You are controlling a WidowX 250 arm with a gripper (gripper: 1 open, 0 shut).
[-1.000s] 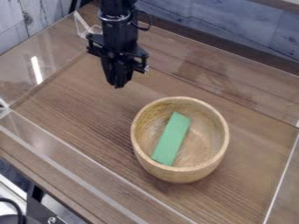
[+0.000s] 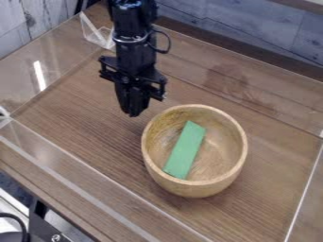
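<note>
My gripper [image 2: 131, 90], on a black arm, is over the left-middle of the wooden surface, to the upper left of a round tan bowl [image 2: 222, 130]. Its dark fingers point down, and I cannot make out whether they are open or shut. A flat green rectangular object [image 2: 186, 148] lies inside the bowl, tilted along its length.
The wooden surface [image 2: 76, 128] is clear to the left of the bowl and at the back right. A blue-grey wall [image 2: 252, 28] runs along the back. Dark cables show at the bottom left corner.
My gripper has moved down in the view, toward the near side and a little closer to the bowl. The bowl and green object have not moved.
</note>
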